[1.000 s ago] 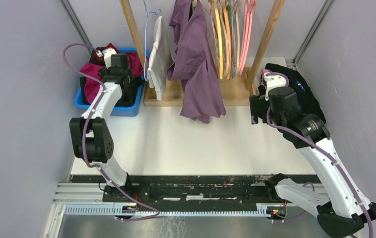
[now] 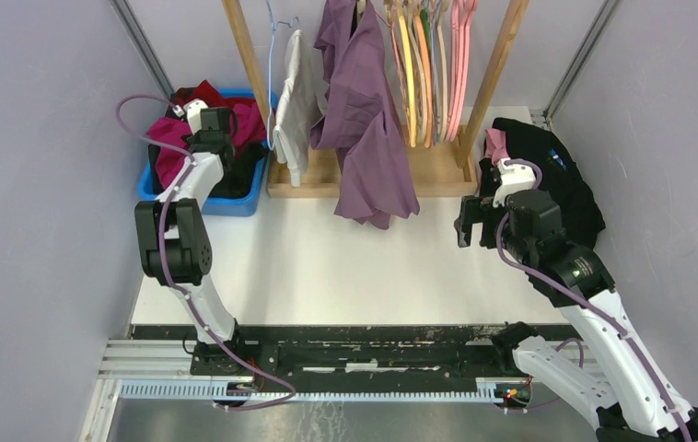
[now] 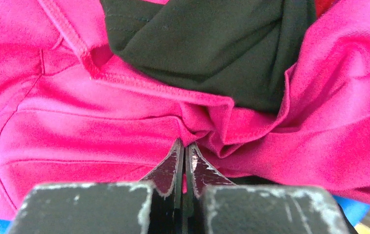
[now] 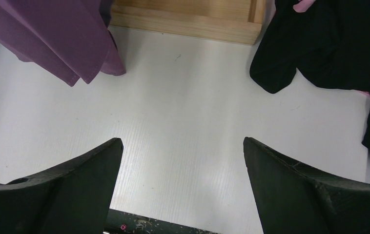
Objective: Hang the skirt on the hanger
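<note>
Bright pink cloth [image 3: 100,131], with seams and a hemmed edge, fills most of the left wrist view; whether it is the skirt I cannot tell. It lies in the blue bin [image 2: 232,207] at the back left. My left gripper is down in the bin, shut on a fold of this pink cloth. Over the table's right side, my right gripper stands open, only white table showing between its fingers. Several hangers [image 2: 428,74], yellow, orange and pink among them, hang on the wooden rack at the back.
A purple garment [image 2: 373,157] and a white one [image 2: 296,110] hang on the rack [image 2: 442,184]. Dark cloth [image 3: 212,48] lies over the pink in the bin. Black clothes [image 2: 548,157] are heaped at the right. The table's front middle [image 2: 364,276] is bare.
My left arm has shifted slightly within the bin. The right gripper has come a little toward the front of the table. The hanging clothes look unchanged.
</note>
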